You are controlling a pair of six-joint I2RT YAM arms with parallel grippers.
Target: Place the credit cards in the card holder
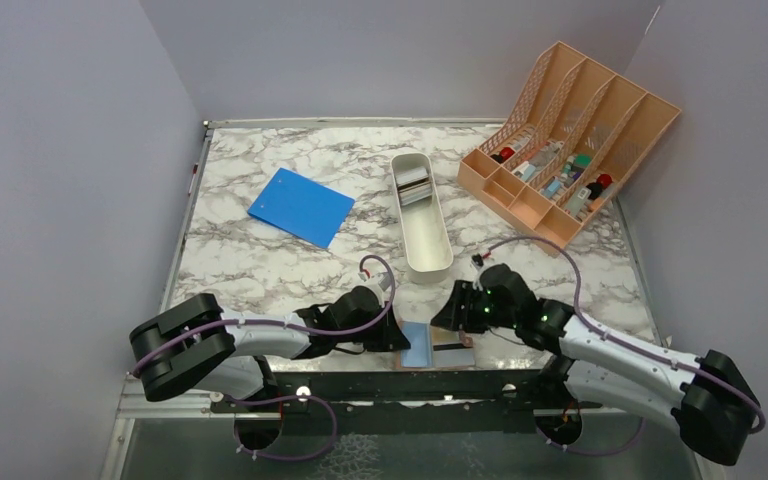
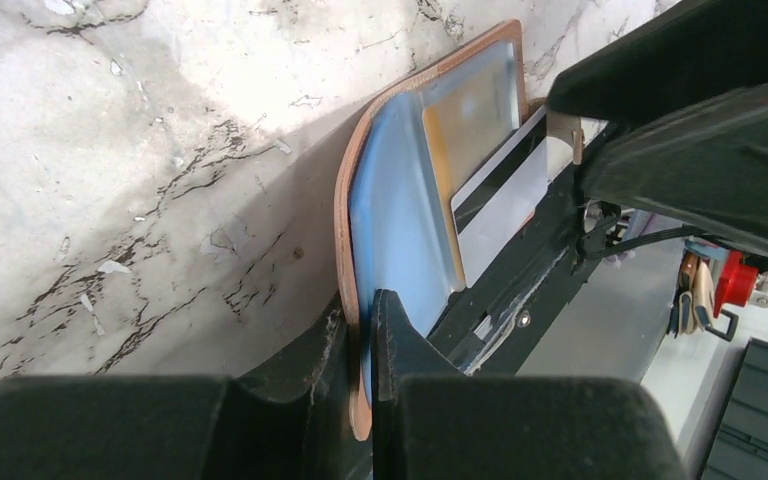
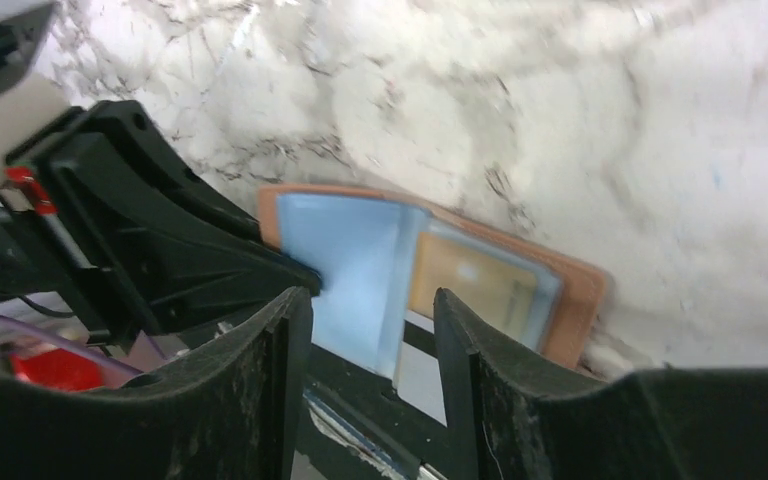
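An opened card holder [image 1: 416, 345] with a tan edge and blue lining lies near the table's front edge. My left gripper is shut on its rim. The white credit card with black stripe [image 2: 505, 212] lies across the holder's right half, by the tan pocket [image 3: 465, 272]; it sticks out past the front edge, not inside that pocket. Over this half stands my right gripper, open, its fingers apart. Part of the card [image 3: 422, 378] shows beneath, between the fingers and beyond them; one finger hides the rest.
A long white bin [image 1: 425, 235] holding several cards stands mid-table. To its left lies a blue folder [image 1: 302, 207]. A tan organizer [image 1: 570, 140] with bottles fills the back right. Bare marble [image 1: 250, 260] is free on the left.
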